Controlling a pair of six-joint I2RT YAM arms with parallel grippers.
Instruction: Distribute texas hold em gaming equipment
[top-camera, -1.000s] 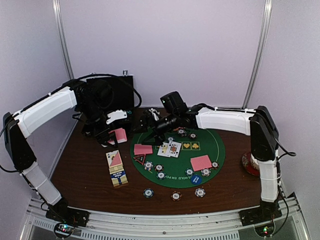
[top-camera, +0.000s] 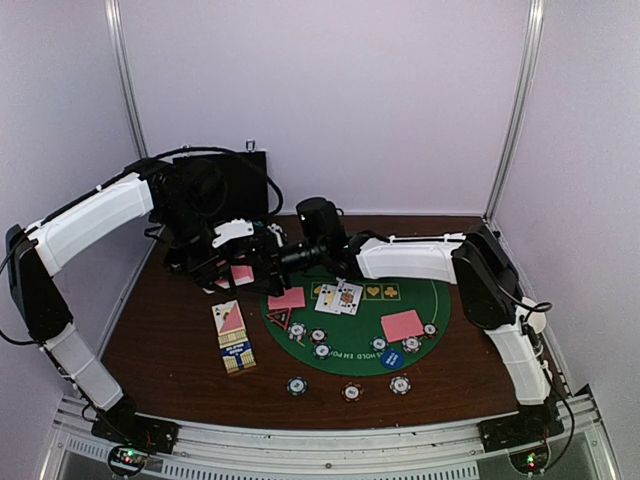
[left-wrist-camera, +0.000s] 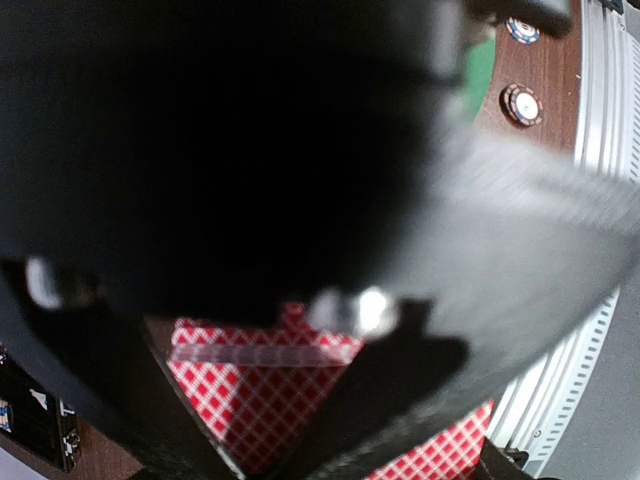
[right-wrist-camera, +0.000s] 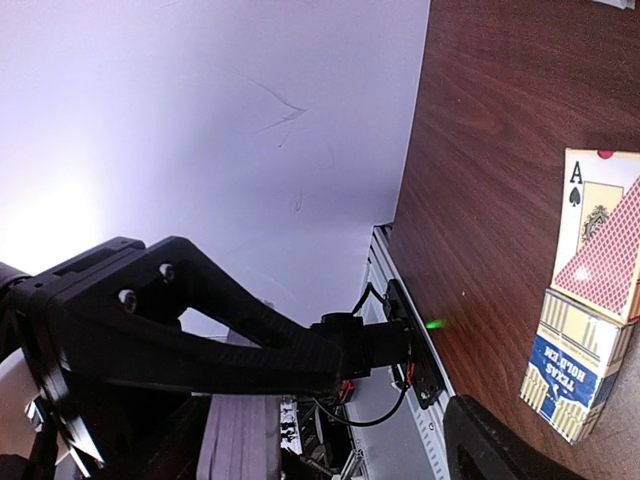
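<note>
In the top view, my left gripper (top-camera: 226, 284) is at the left of the table, shut on a red-backed card deck (top-camera: 241, 274). The left wrist view shows the deck's red lattice back (left-wrist-camera: 265, 400) between the dark fingers. My right gripper (top-camera: 273, 284) stands just right of it, above the mat's left edge. In the right wrist view its fingers (right-wrist-camera: 250, 345) are apart; a ridged lilac strip (right-wrist-camera: 240, 440) shows beside one, and I cannot tell what it is. Pink-backed cards (top-camera: 403, 325) and two face-up cards (top-camera: 338, 298) lie on the green mat (top-camera: 345, 348).
A Texas Hold'em card box (top-camera: 237, 356) lies left of the mat. Several chips lie on the mat, with a black chip (top-camera: 297, 386) and two others in front. A dark open case (top-camera: 222, 180) is at the back left. The table's right front is clear.
My right gripper has moved left and slightly forward across the mat, closer to the left gripper and its deck. The left arm has stayed put, and the mat's cards and chips look unchanged.
</note>
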